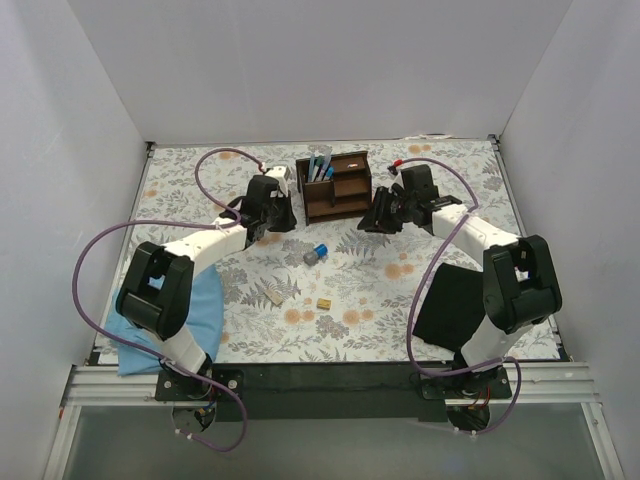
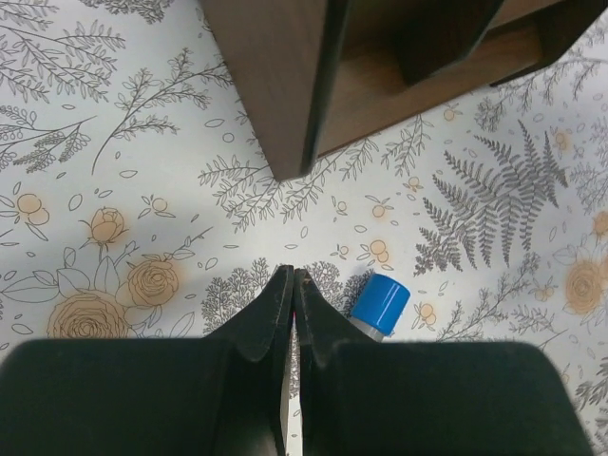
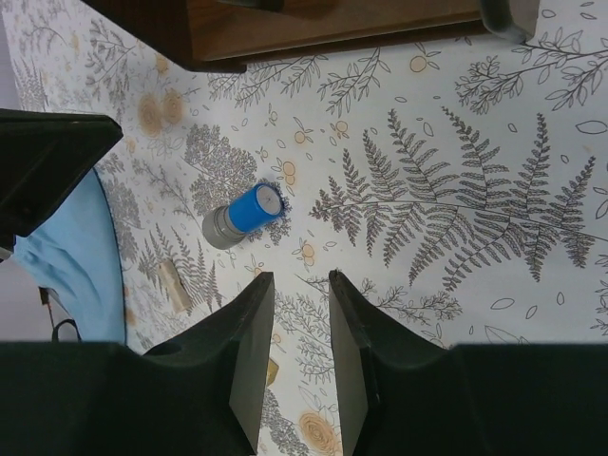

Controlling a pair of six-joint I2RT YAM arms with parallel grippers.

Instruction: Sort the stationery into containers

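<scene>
A brown wooden organizer stands at the back middle, with blue-and-white pens upright in its left section. A glue stick with a blue cap lies on the cloth in front of it; the cap and grey body also show in the wrist views. Left of the organizer's front corner, my left gripper is shut, nothing visible between its fingers. To the right of the glue stick hovers my right gripper, fingers parted, only patterned cloth showing through the gap.
A beige piece and a small yellow block lie nearer the front. A blue cloth covers the front left, a black cloth the right. The floral surface between these is free.
</scene>
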